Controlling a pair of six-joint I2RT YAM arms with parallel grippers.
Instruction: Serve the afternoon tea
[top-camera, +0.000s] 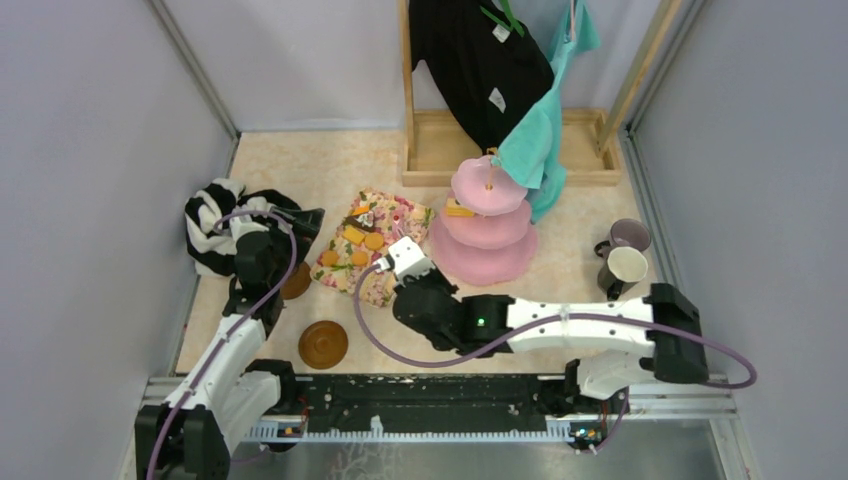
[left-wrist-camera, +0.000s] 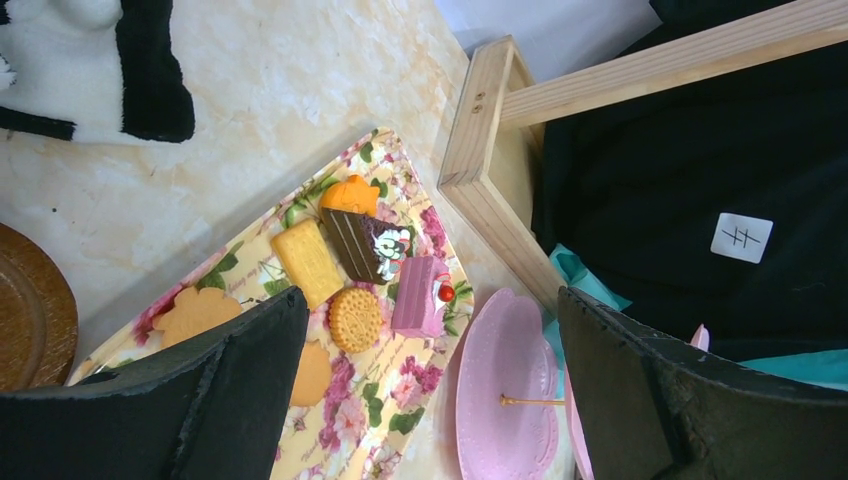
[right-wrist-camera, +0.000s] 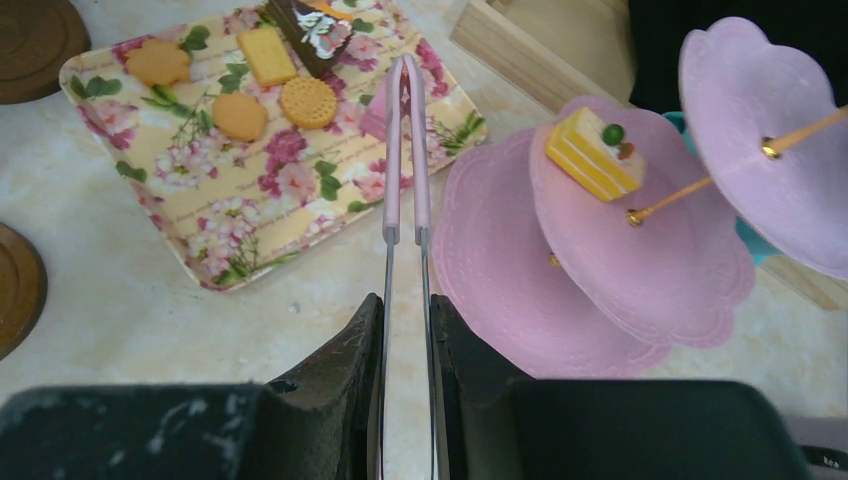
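A floral tray (top-camera: 338, 283) holds cookies, a chocolate cake slice (left-wrist-camera: 352, 242) and a pink cake piece (left-wrist-camera: 417, 298). A pink tiered stand (top-camera: 484, 260) stands to its right, with a yellow cake slice (right-wrist-camera: 588, 155) on the middle tier. My right gripper hangs over the tray's right part, holding pink-tipped tongs close together over the pink cake, which they partly hide; whether they touch it is unclear. My left gripper stands open to the left of the tray, with nothing between its fingers.
Brown coasters (top-camera: 322, 343) lie left and front-left, a black-and-white cloth (top-camera: 210, 215) at far left. Two mugs (top-camera: 623, 270) stand at right. A wooden rack (top-camera: 430, 170) with hanging clothes is at the back. The front-middle table is partly under my right arm.
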